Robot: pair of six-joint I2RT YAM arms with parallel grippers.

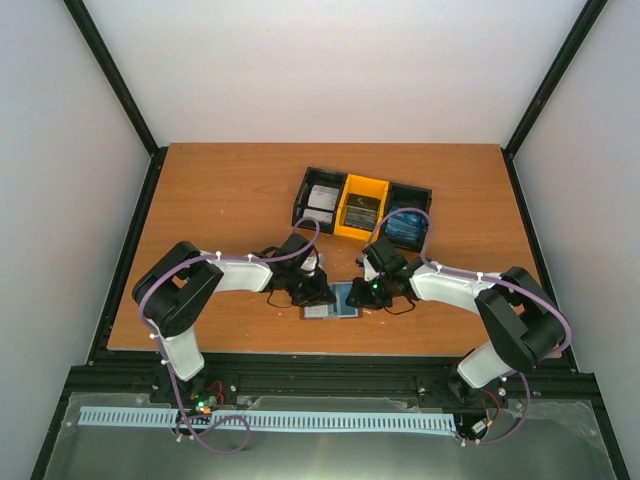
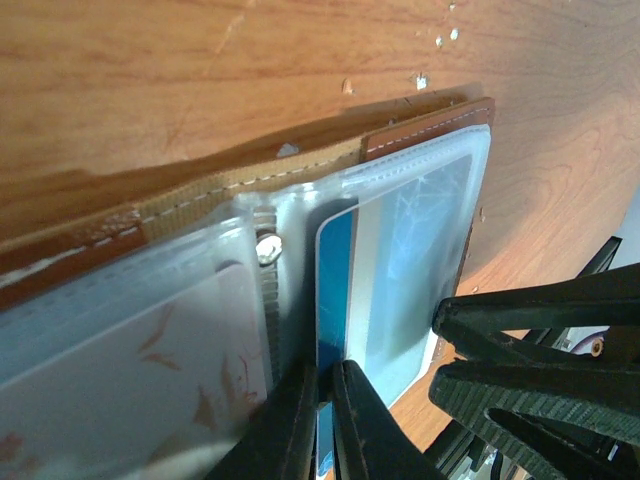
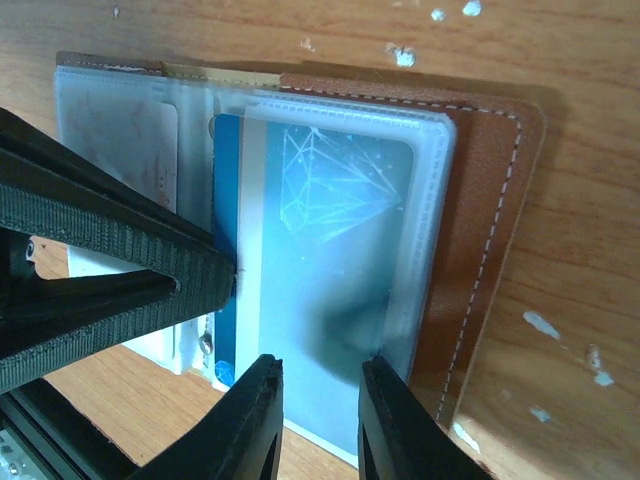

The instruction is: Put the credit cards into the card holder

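Note:
An opened brown card holder (image 3: 490, 200) with clear sleeves lies flat on the table between both grippers. A blue card (image 3: 330, 230) sits mostly inside its right sleeve, a dark blue strip along the card's left edge showing at the sleeve's mouth. On that strip my left gripper is shut, fingertips pinching the card's edge. My right gripper stands part open above the right sleeve, nothing seen between its fingers. In the left sleeve there is a white card (image 2: 150, 370) with reddish marks. From above, the grippers cover much of the holder.
Behind the arms stands an organiser with black outer bins and a yellow middle bin (image 1: 375, 186). White cards (image 1: 322, 197) lie in the left bin, dark cards (image 1: 360, 212) in the middle, blue ones (image 1: 405, 226) on the right. Bare table (image 1: 220, 210) lies left and right of it.

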